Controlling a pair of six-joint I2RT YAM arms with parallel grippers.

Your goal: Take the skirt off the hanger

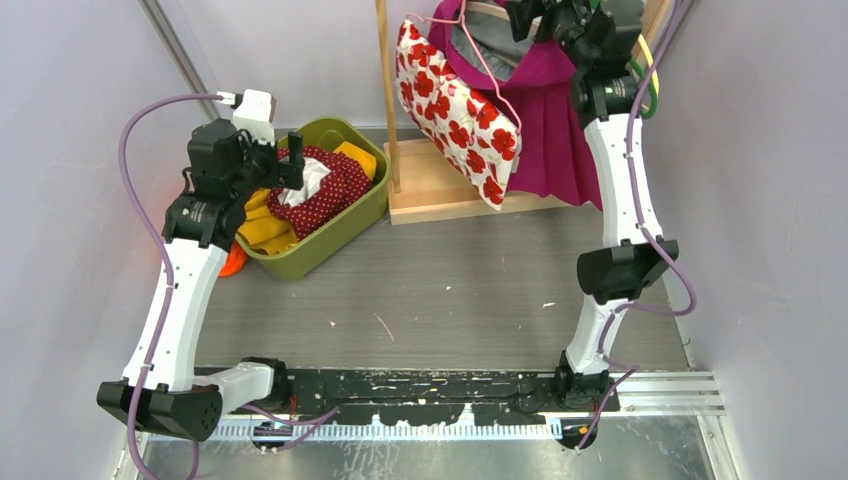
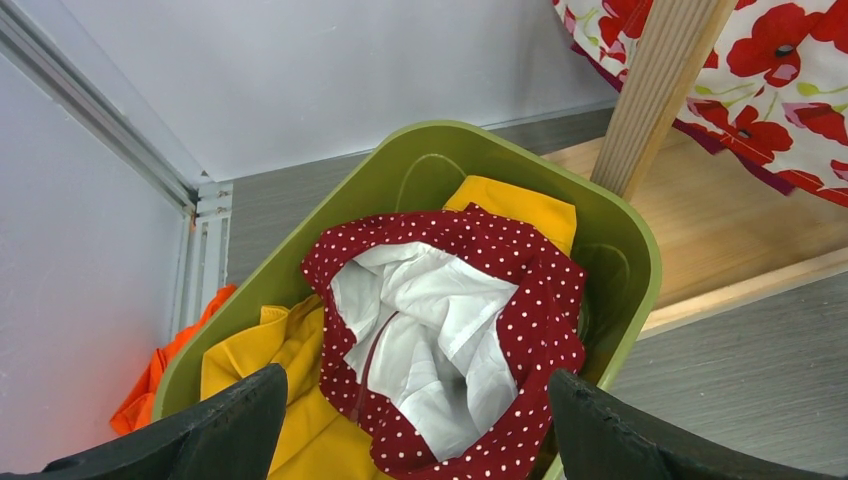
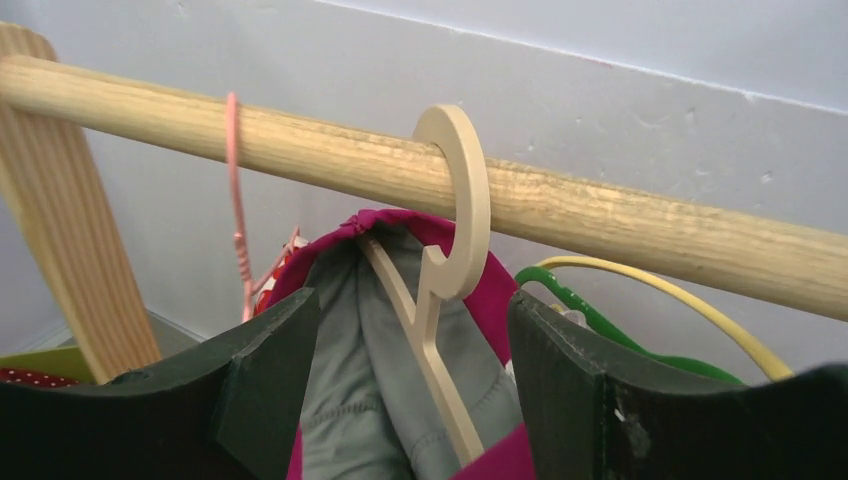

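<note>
A magenta skirt [image 1: 556, 140] with a grey lining hangs from the rack at the upper right of the top view. Its wooden hanger [image 3: 470, 230] hooks over the rail in the right wrist view, its arms running down inside the waist. My right gripper is open, its fingers apart on either side of that hanger and lining, with nothing visibly clamped. Whether a finger touches the skirt, I cannot tell. Open and empty, my left gripper hovers over the green basket [image 2: 640, 260], which holds a red polka-dot garment [image 2: 535, 370] and yellow cloth [image 2: 240, 365].
The round wooden rail [image 3: 620, 220] crosses close in front of the right gripper. A pink hanger [image 1: 490, 70] with a red-flowered white cloth [image 1: 455, 115] hangs left of the skirt. Green [image 3: 590, 315] and yellow [image 3: 680, 295] hangers are to its right. Grey floor [image 1: 430, 290] lies clear in front.
</note>
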